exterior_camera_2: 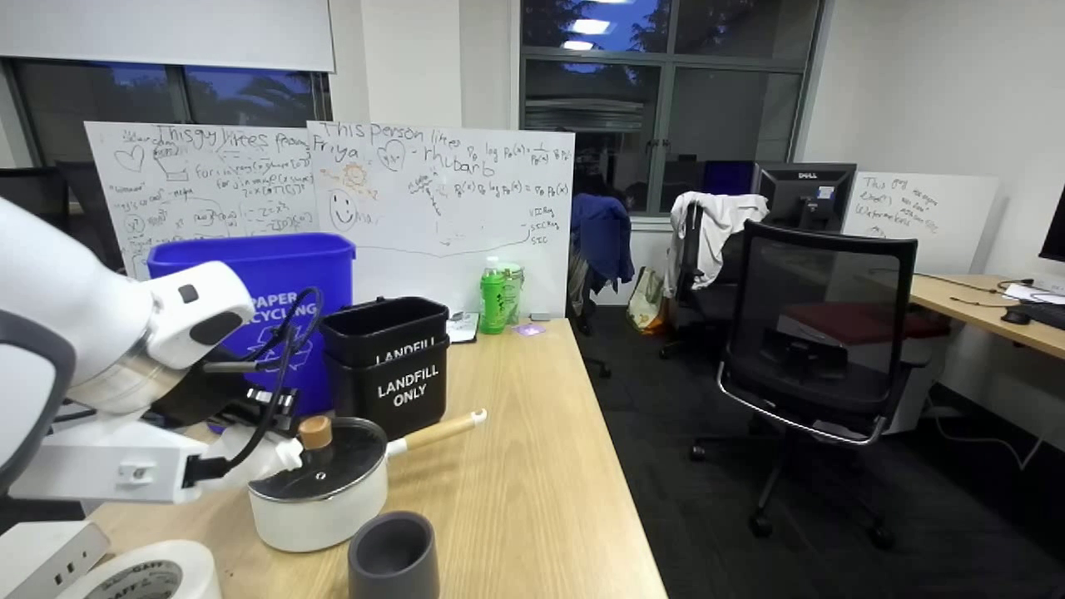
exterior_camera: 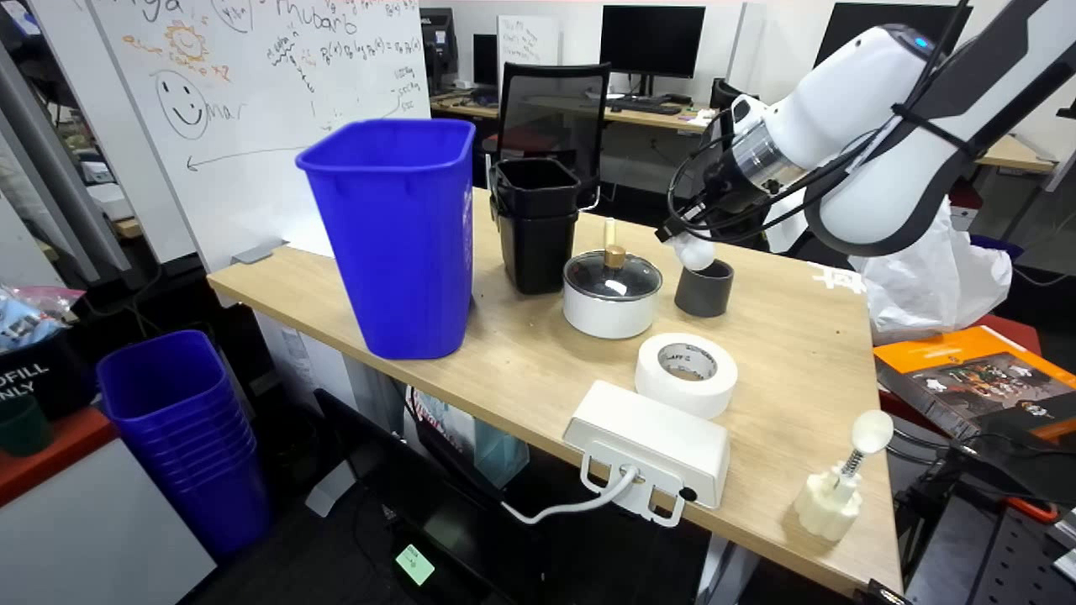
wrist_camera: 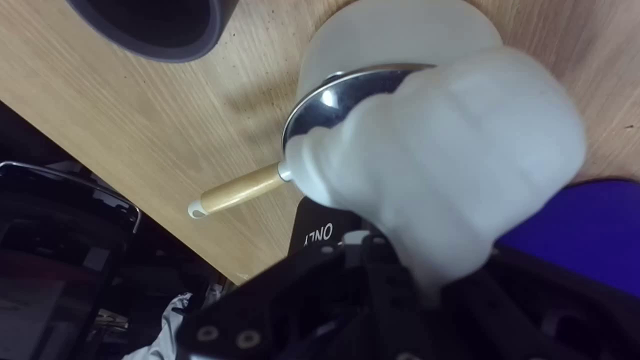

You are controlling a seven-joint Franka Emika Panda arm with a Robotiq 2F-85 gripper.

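My gripper (exterior_camera: 677,234) is shut on a white object (exterior_camera: 693,251), raised above the table. In the wrist view the white object (wrist_camera: 438,150) fills much of the middle, blurred, hiding part of the lidded white pot (wrist_camera: 396,30). It looks firm and smooth, with ridges. The pot (exterior_camera: 608,309) stands on the table with a dark glass lid and a wooden knob. Its wooden handle (exterior_camera_2: 436,433) points away toward the chair side. A dark grey cup (exterior_camera: 703,292) stands upright beside the pot, below the held object.
Black landfill bins (exterior_camera: 540,237) and a tall blue recycling bin (exterior_camera: 403,252) stand behind the pot. A tape roll (exterior_camera: 706,388), a white power box (exterior_camera: 656,434) and a pump-like item (exterior_camera: 832,499) lie nearer. The table's right side (exterior_camera: 797,343) is clear.
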